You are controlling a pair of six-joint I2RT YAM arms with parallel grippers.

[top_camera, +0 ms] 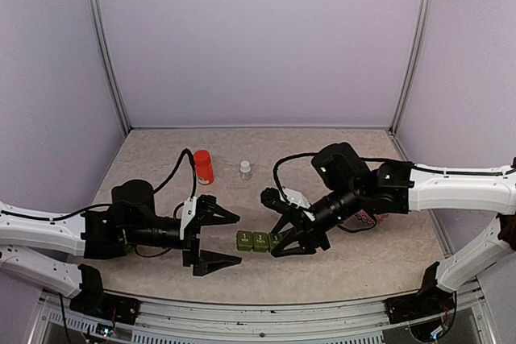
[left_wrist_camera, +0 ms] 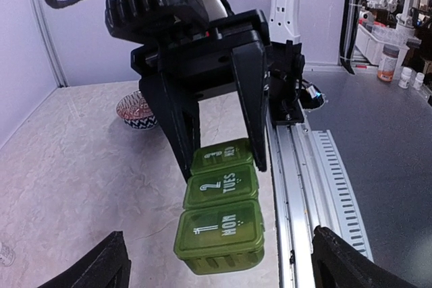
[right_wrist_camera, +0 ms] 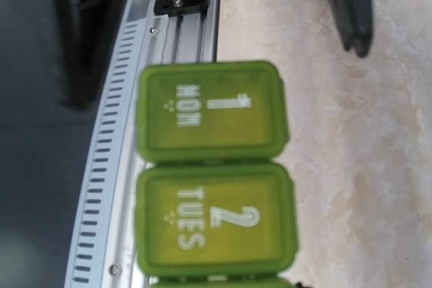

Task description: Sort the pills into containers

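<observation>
A green pill organizer [top_camera: 260,241] with several lidded cells hangs in front of my right gripper [top_camera: 277,230], which is shut on its far end. In the left wrist view, the right fingers [left_wrist_camera: 249,92] clasp the organizer [left_wrist_camera: 219,227] at the cell behind TUES, with MON pointing at me. The right wrist view shows the lids [right_wrist_camera: 212,112] of MON and TUES closed. My left gripper [top_camera: 240,241] is open just left of the MON end, its fingers [top_camera: 218,214] apart and nothing between them. A red bottle [top_camera: 203,167] and a small white-capped bottle [top_camera: 245,170] stand farther back.
A red patterned bowl [left_wrist_camera: 137,110] sits on the table, mostly hidden behind the right arm in the top view. Something greenish lies behind the left arm. A metal rail [top_camera: 266,312] runs along the front edge. The table's back right is clear.
</observation>
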